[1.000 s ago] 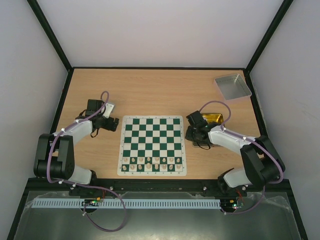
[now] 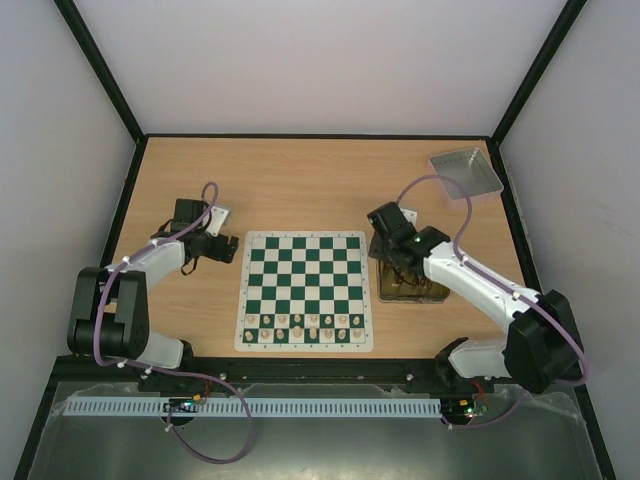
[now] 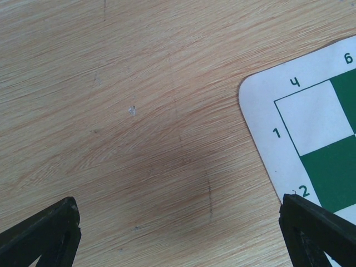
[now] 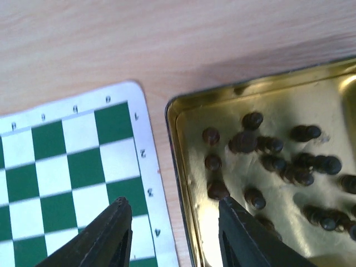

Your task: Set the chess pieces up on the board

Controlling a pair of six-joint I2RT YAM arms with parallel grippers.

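Note:
The green and white chess board point(image 2: 305, 281) lies mid-table, its two near rows filled with light pieces point(image 2: 297, 332) and its other squares bare. Dark pieces point(image 4: 242, 143) lie and stand scattered inside a gold tray point(image 4: 176, 144) to the board's right. Above the gap between board and tray, my right gripper is part open with nothing between its fingers; one finger point(image 4: 236, 222) overlaps the tray's edge in the right wrist view. Left of the board, my left gripper is open over bare wood.
At the back right stands an empty clear tray point(image 2: 466, 173). The table point(image 2: 290, 185) behind the board is free. The right forearm covers part of the gold tray in the top view.
My right arm has moved away from the table's front, baring the near part of the gold tray. The left arm stays put.

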